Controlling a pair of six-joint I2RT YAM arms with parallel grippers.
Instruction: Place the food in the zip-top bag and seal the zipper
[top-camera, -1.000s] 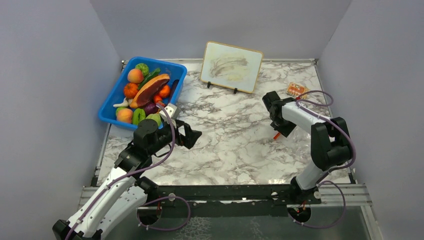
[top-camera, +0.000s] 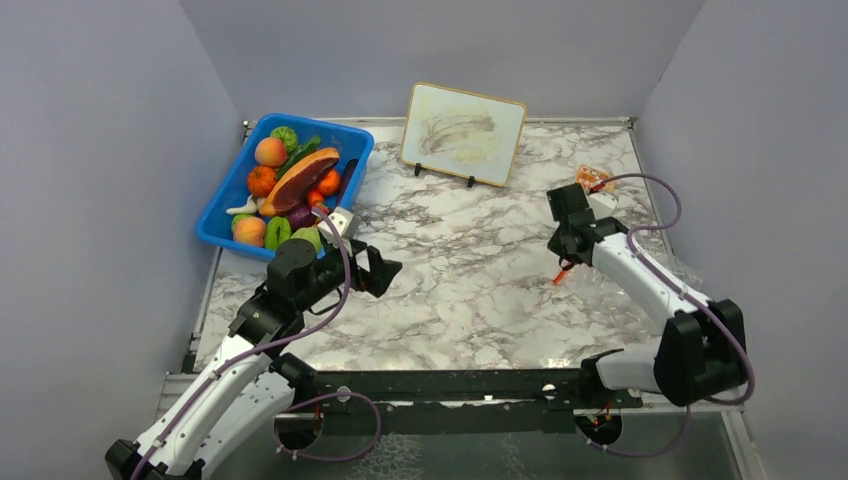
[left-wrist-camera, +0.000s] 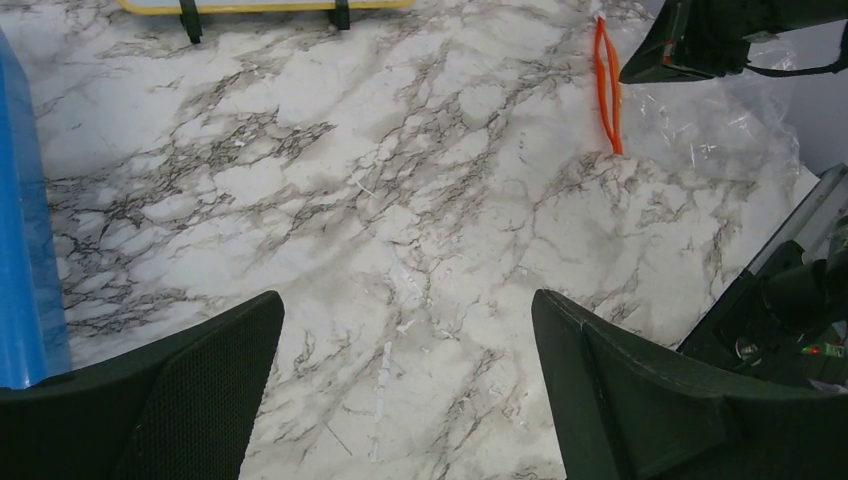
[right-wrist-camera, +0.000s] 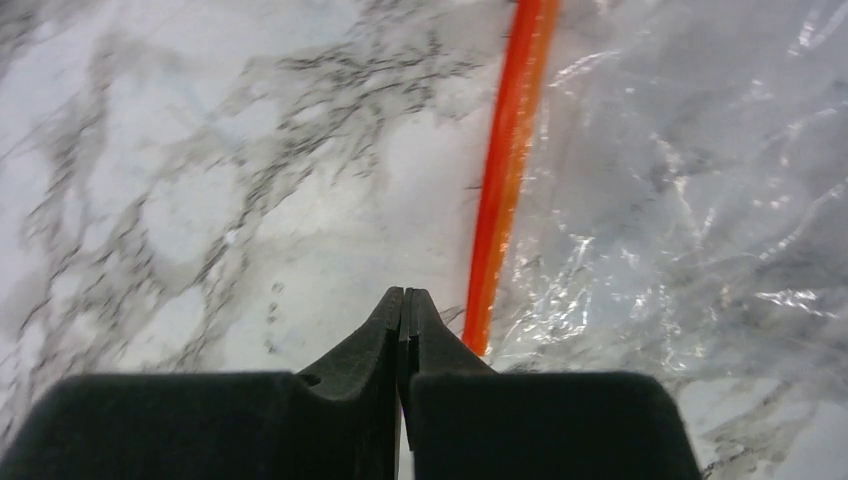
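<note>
The clear zip-top bag (right-wrist-camera: 680, 200) lies on the right side of the marble table. Its orange zipper edge (right-wrist-camera: 500, 190) runs up and down in the right wrist view. My right gripper is shut with its fingertips together and nothing between them; the zipper's lower end is just to their right, outside the fingers. In the left wrist view, the orange edge (left-wrist-camera: 606, 90) shows in full as a narrow loop. My left gripper (top-camera: 383, 272) is open and empty, near the blue basket. Food (top-camera: 297, 182) of several kinds fills that basket.
The blue basket (top-camera: 207, 228) stands at the back left. A white board (top-camera: 463, 135) on small black feet stands at the back. Behind the right arm lies an orange-patterned item (top-camera: 594, 178), partly hidden. Between the arms the marble table (top-camera: 460, 270) is bare.
My right gripper has turned and shifted right. Its fingers closed next to the bag's orange zipper edge without catching it. The left arm barely moved.
</note>
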